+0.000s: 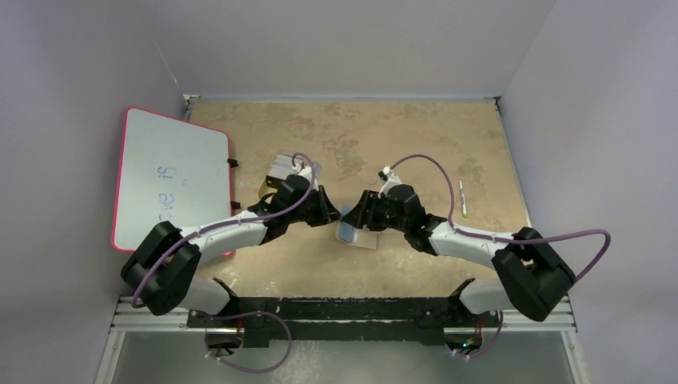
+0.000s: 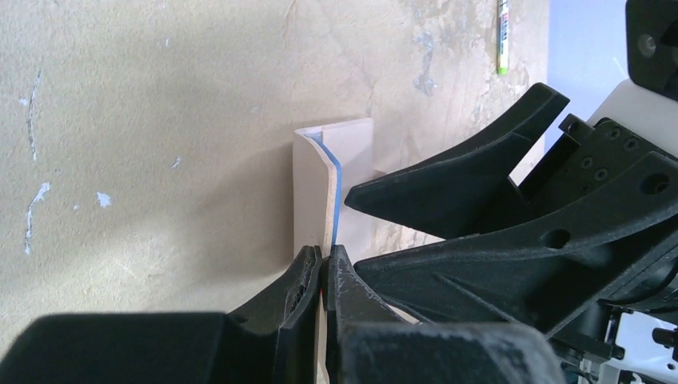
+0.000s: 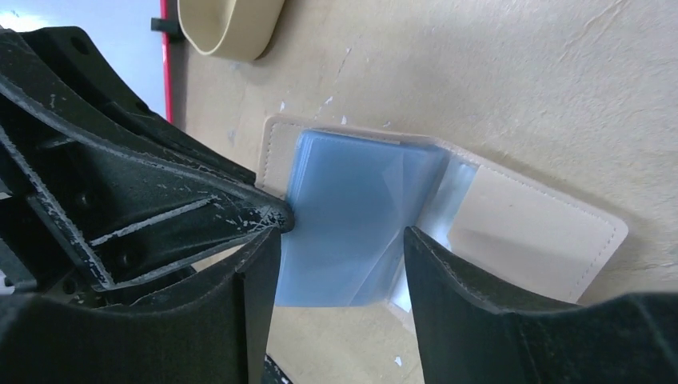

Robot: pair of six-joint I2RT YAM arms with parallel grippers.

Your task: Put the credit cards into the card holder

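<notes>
The open card holder (image 1: 364, 239), pale beige with stitched edges, stands partly unfolded on the table between my two arms. Its blue inner sleeve (image 3: 356, 212) fills the middle of the right wrist view. My left gripper is shut on the card holder's thin cover edge, which runs between its fingertips. Facing it from the other side, my right gripper is part open over the blue sleeve, one finger near each side of it and nothing clamped. No loose credit card can be made out between the fingers.
Behind my left arm stand a grey-white box (image 1: 285, 166) and a beige container (image 3: 232, 28). A whiteboard (image 1: 172, 180) with a red rim leans at the left. A pen (image 1: 463, 198) lies at the right. The back of the table is clear.
</notes>
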